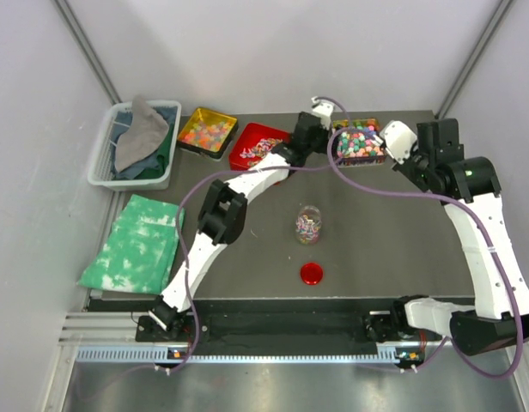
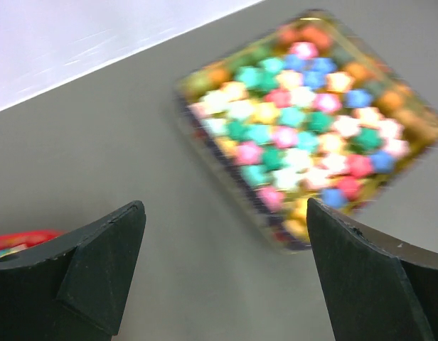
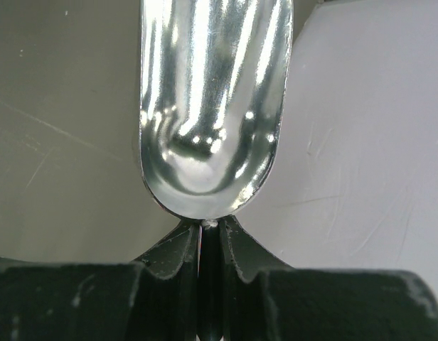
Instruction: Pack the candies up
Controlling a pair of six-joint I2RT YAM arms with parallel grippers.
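My right gripper is shut on the handle of a shiny metal scoop [image 3: 215, 92], whose bowl looks empty. In the top view the right arm reaches to the back right. My left gripper stands open with nothing between its fingers, left of a dark tray [image 2: 222, 167] of colourful star-shaped candies [image 2: 297, 135]. A red tray [image 1: 240, 154] with small wrapped candies [image 1: 261, 149] is partly hidden beneath the left arm. A clear jar [image 1: 308, 225] holding similar candies stands mid-table, uncovered, and a red lid [image 1: 311, 274] lies in front of it.
Another tray [image 1: 192, 147] with mostly orange candies sits at the back left. Beside it are a white basket [image 1: 98, 163] of cloths and a green-and-white cloth [image 1: 131, 245]. Walls bound the back and right. Table around the jar is clear.
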